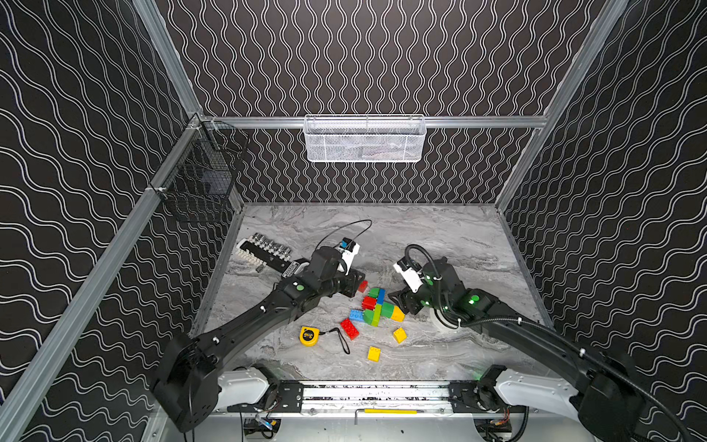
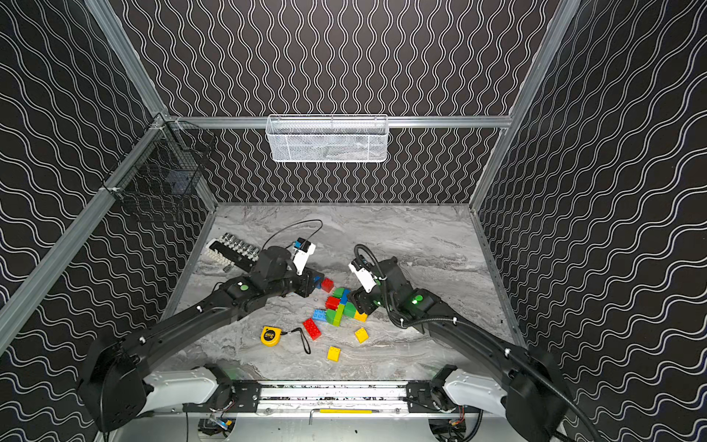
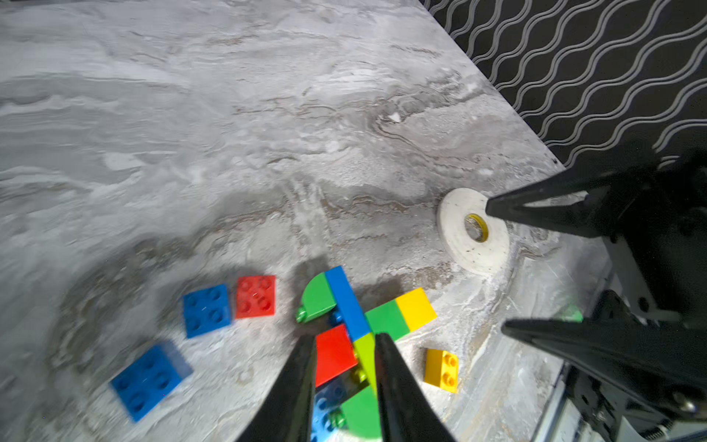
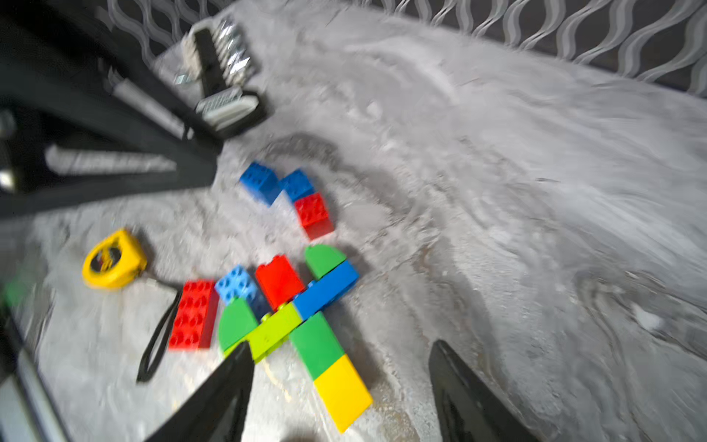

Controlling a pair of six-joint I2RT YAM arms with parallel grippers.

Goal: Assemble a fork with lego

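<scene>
A joined group of bricks lies on the table in both wrist views: a blue [image 3: 346,298] and lime [image 4: 272,333] bar, a green-and-yellow stem [image 4: 341,390] crossing from it, and two green curved pieces [image 4: 322,258] and a red brick [image 4: 277,280] on the other side. A light-blue brick [image 1: 356,315] lies beside them. My left gripper is over the group, its blurred fingers apart with nothing clearly between them. My right gripper is open above the stem, the yellow end showing below between its fingers.
Loose red [image 4: 193,313], blue [image 4: 259,182] and yellow [image 1: 374,353] bricks lie around. A yellow tape measure [image 1: 309,336] is front left, a socket set [image 1: 266,252] back left, a white roll [image 3: 464,243] at the right. The table's back is otherwise clear.
</scene>
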